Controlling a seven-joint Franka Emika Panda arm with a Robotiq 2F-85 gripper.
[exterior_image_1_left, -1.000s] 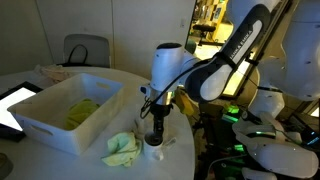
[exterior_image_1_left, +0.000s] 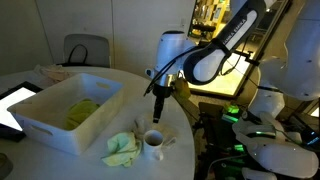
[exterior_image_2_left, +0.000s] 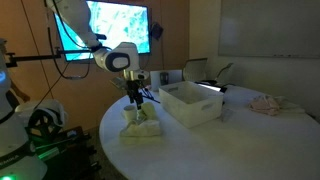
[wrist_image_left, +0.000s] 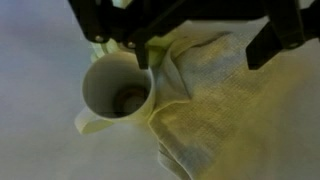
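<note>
A white mug (exterior_image_1_left: 153, 145) stands upright on the table, its dark inside showing. My gripper (exterior_image_1_left: 158, 112) hangs above it, apart from it. In the wrist view the gripper is open, with a wide gap between its dark fingers and nothing held. Below the left finger (wrist_image_left: 140, 45) is the mug (wrist_image_left: 100, 92), with a dark patch at its bottom. A pale crumpled cloth (wrist_image_left: 205, 105) lies beside it, under the gap. Exterior view 1 shows that light green cloth (exterior_image_1_left: 122, 151) left of the mug.
A large white box (exterior_image_1_left: 55, 112) with a yellow-green item (exterior_image_1_left: 80, 112) inside stands behind the cloth. Another cloth (exterior_image_2_left: 266, 105) lies farther off on the table. The wide table area (exterior_image_2_left: 235, 145) in exterior view 2 is clear.
My gripper has risen from close over the mug to higher above it. The mug and the cloth look unmoved.
</note>
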